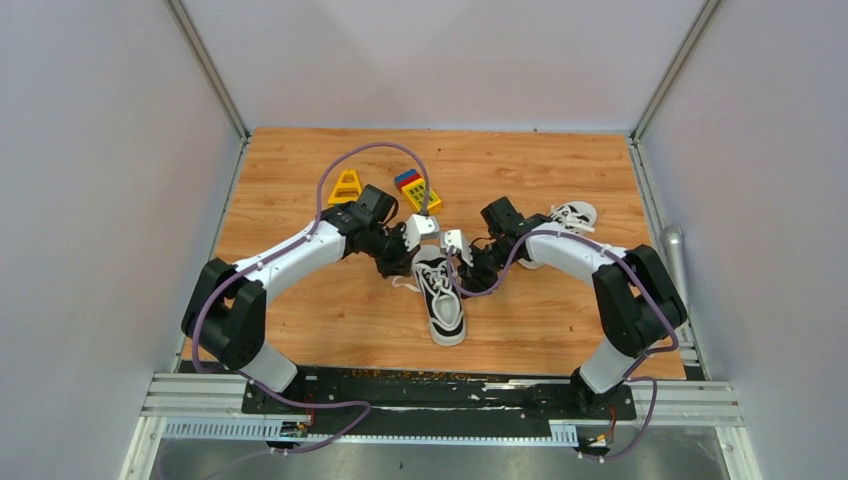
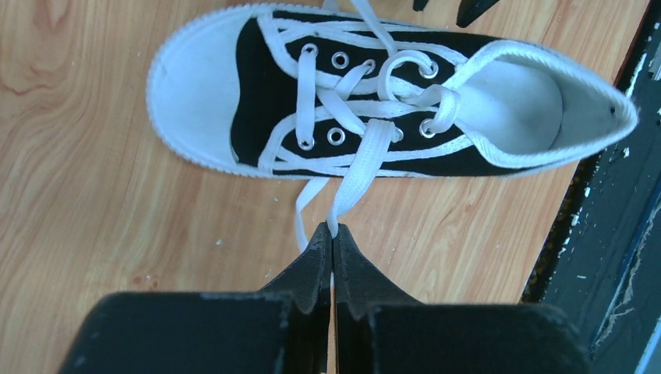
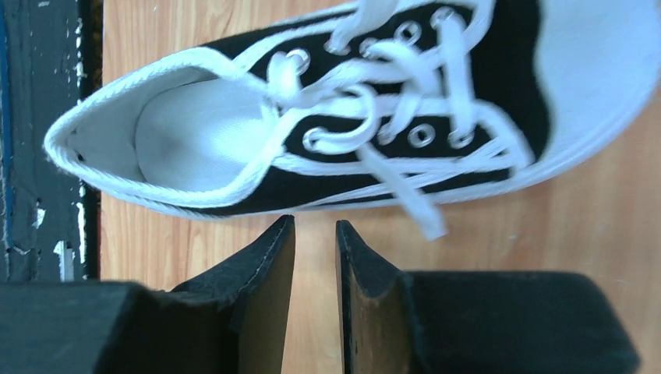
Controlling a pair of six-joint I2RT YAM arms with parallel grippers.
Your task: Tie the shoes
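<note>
A black and white sneaker (image 1: pixel 440 300) stands upright between my arms, its toe away from me and its opening toward the front edge. White laces (image 2: pixel 413 82) criss-cross its eyelets, with a loop lying near the top eyelets. In the left wrist view, my left gripper is shut on a flat white lace end (image 2: pixel 361 175) drawn out over the shoe's side. My right gripper is partly open beside the opposite side of the shoe, nothing between its fingers. Near it, a loose lace end (image 3: pixel 409 195) hangs over that side.
A second sneaker (image 1: pixel 573 215) lies at the right, partly hidden behind my right arm. Yellow toy pieces (image 1: pixel 345 187) and a yellow block with holes (image 1: pixel 422 194) sit toward the back. The front left and right of the table are bare.
</note>
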